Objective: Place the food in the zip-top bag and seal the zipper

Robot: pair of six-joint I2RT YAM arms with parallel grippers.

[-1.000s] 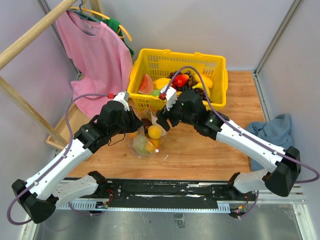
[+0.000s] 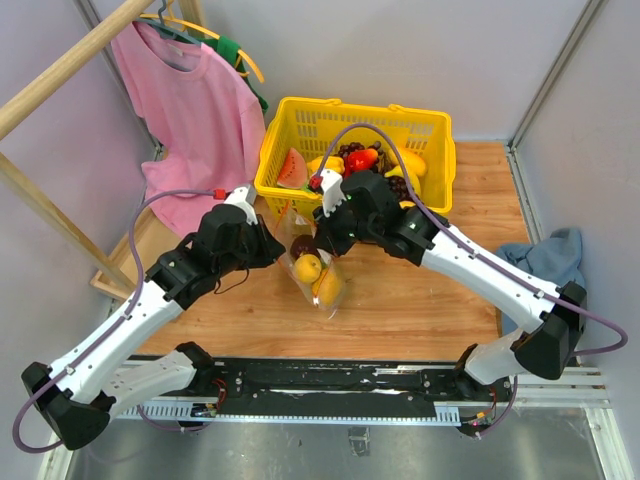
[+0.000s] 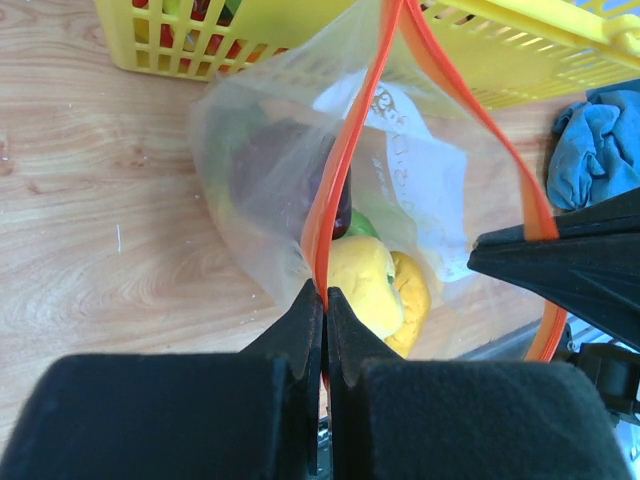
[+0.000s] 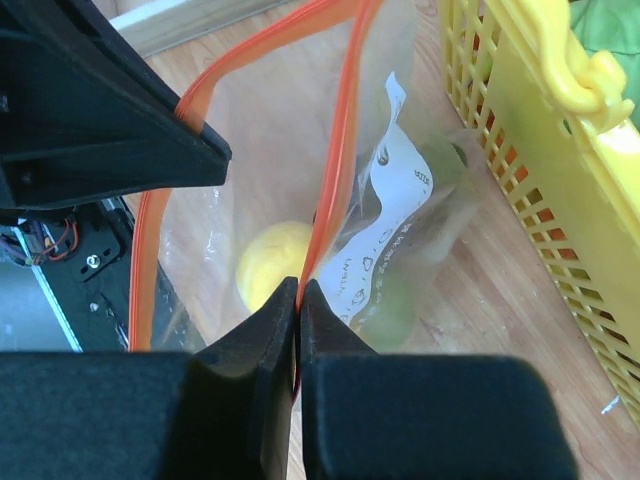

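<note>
The clear zip top bag [image 2: 333,303] with orange zipper edges [image 3: 346,160] hangs between my two grippers, its mouth gaping. Inside show a round yellow piece [image 2: 308,268], a second yellow-orange piece [image 3: 410,302] and a dark purple one [image 3: 285,165]. A white paper label [image 4: 385,215] shows through the film. My left gripper is shut, with the zipper edge running between its fingertips. On the other side of the mouth, my right gripper is likewise shut on that orange edge. In the top view the grippers partly hide the mouth.
Behind the bag stands a yellow basket [image 2: 310,112] holding more toy food, including a watermelon slice [image 2: 293,168]. A pink shirt [image 2: 195,100] hangs at the back left. Blue cloth [image 2: 545,268] lies at the right. The front table is clear.
My right gripper has closed on the bag's edge and shifted slightly left. The bag's lower end and its food have swung right. My left gripper has stayed about where it was.
</note>
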